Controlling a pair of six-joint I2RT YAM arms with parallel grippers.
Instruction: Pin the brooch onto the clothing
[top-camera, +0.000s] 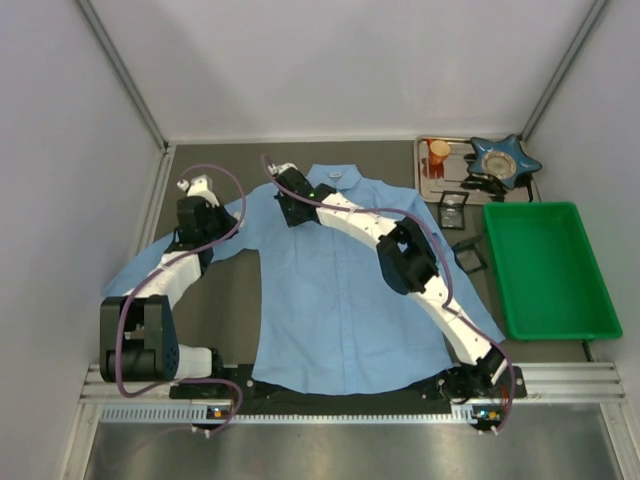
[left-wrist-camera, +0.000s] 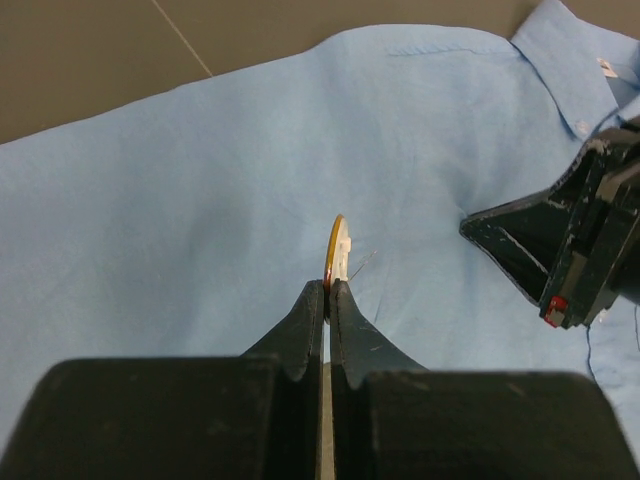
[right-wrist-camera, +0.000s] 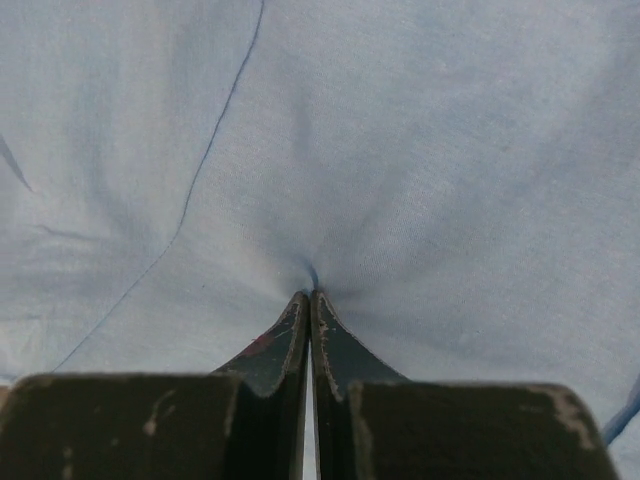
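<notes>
A light blue collared shirt (top-camera: 310, 330) lies spread on the table. In the left wrist view my left gripper is shut on a small gold-rimmed brooch (left-wrist-camera: 338, 240), seen edge-on with a thin pin pointing right; in the top view it hovers over the left sleeve. My right gripper is shut at the upper front of the shirt, left of the collar (top-camera: 336, 176), its fingertips at a small fold of fabric. Whether cloth is between the fingers is hard to tell.
A steel tray (top-camera: 433, 185) with an orange cup and blue star dish stands at back right, near black holders. A green bin (top-camera: 555, 270) is at the right. Dark table shows left of the shirt's body.
</notes>
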